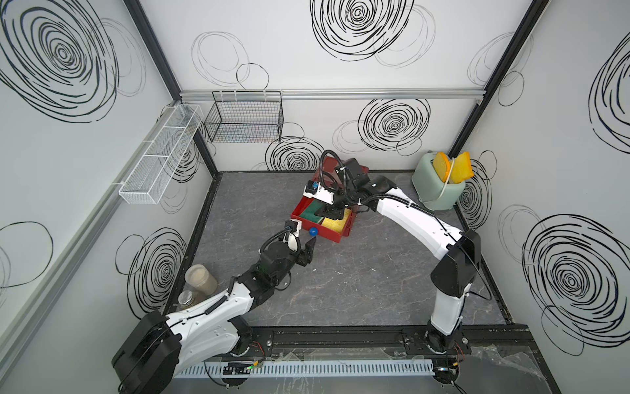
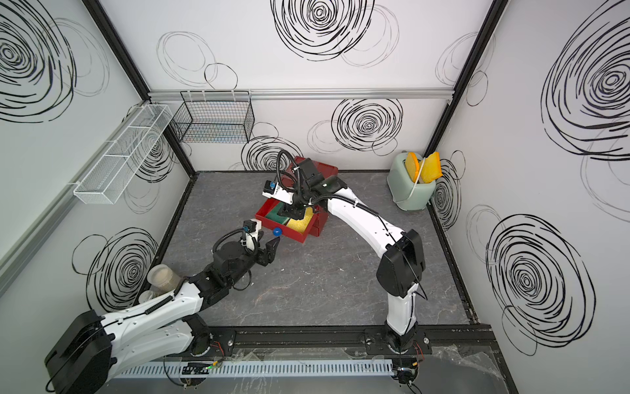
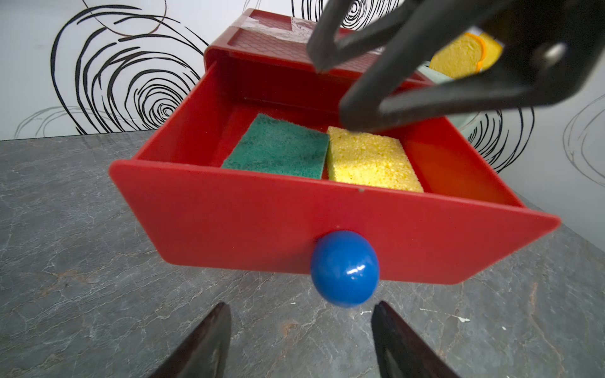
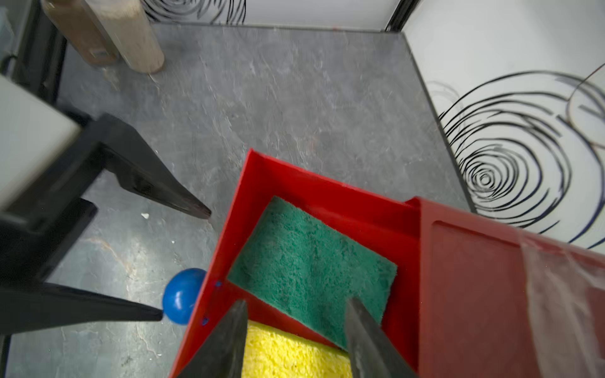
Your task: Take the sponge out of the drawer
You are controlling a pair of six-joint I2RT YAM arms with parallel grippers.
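Observation:
The red drawer point(image 3: 264, 217) is pulled out of its red box point(image 4: 485, 296), showing a green-topped sponge point(image 4: 315, 267) and a yellow sponge point(image 3: 371, 160) side by side inside. Above the yellow sponge hangs my right gripper, its fingers apart with nothing held between them. In the left wrist view its dark fingers point(image 3: 378, 104) sit over the drawer, close to the top of the yellow sponge; whether they touch is unclear. My left gripper stands open in front of the drawer, near its blue knob point(image 3: 344, 269), with a gap between fingers and knob.
A pale green bin point(image 1: 436, 184) with yellow and orange items stands at the back right. Wire baskets point(image 1: 246, 118) hang on the walls. Jars point(image 1: 200, 280) stand at the left edge. The table right of the drawer is clear.

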